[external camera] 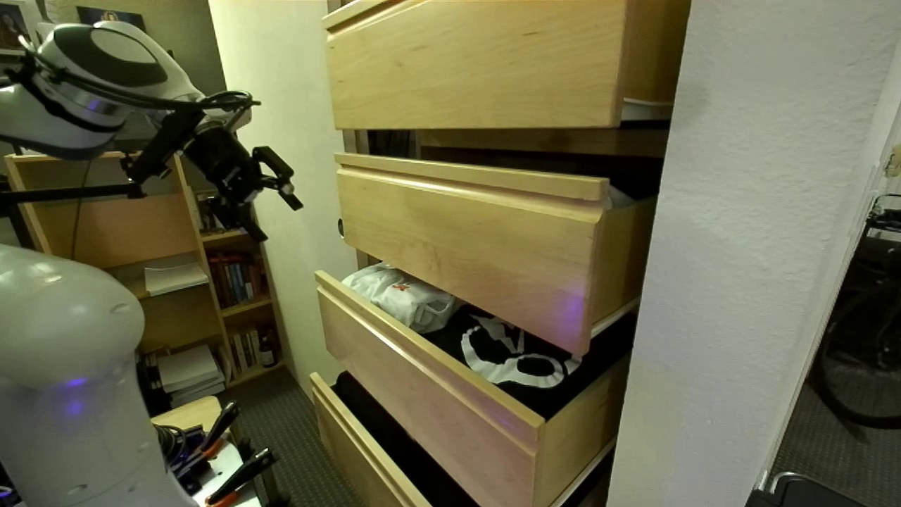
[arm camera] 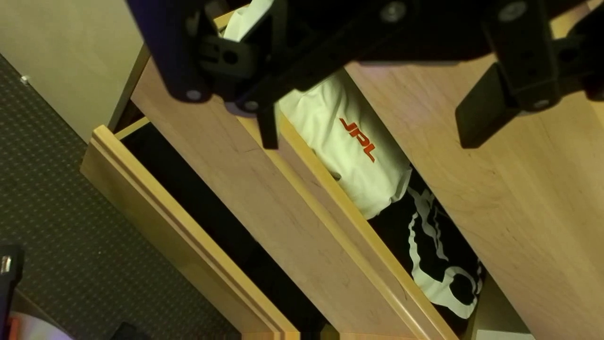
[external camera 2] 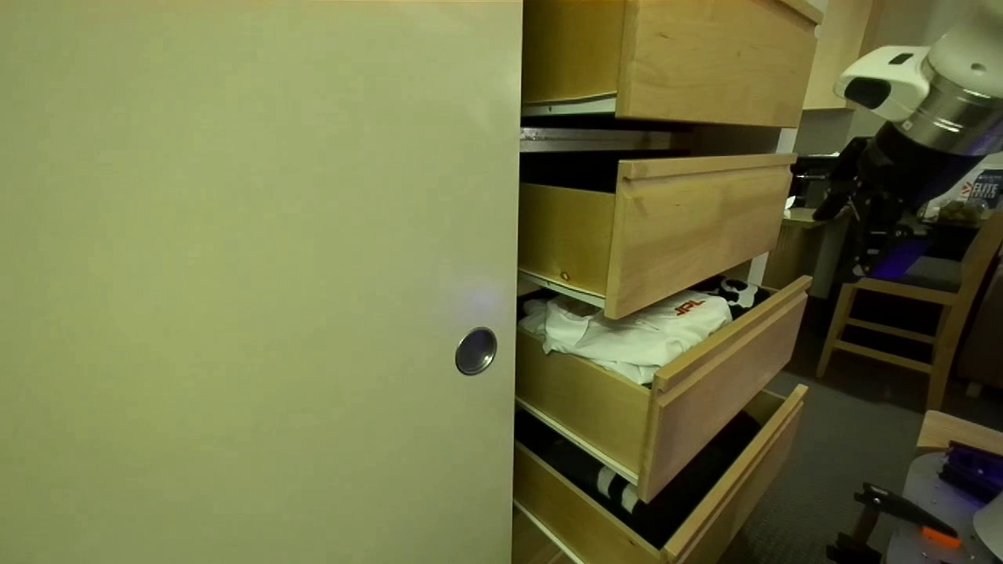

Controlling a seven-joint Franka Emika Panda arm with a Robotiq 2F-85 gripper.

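My gripper [external camera: 274,217] hangs in the air left of the chest of drawers, apart from it. In the wrist view its fingers [arm camera: 480,113] stand wide apart, open, with nothing held between them. Beyond them shows a drawer [arm camera: 317,226] pulled partway out. A white cloth with red JPL letters [arm camera: 351,150] lies in this drawer, beside a black cloth with a white print [arm camera: 441,255]. The drawer above [external camera: 473,236], the top drawer in view [external camera: 481,67] and the lowest one [external camera 2: 743,479] also stand pulled out. Dark cloth fills the lowest drawer.
A pale sliding door [external camera 2: 235,282] with a round recessed pull stands beside the drawers; a white wall [external camera: 760,211] bounds their other side. Near the arm's base, a small table [external camera: 190,414] carries orange-and-black clamps. Bookshelves [external camera: 165,232] stand behind. Carpet is clear before the door.
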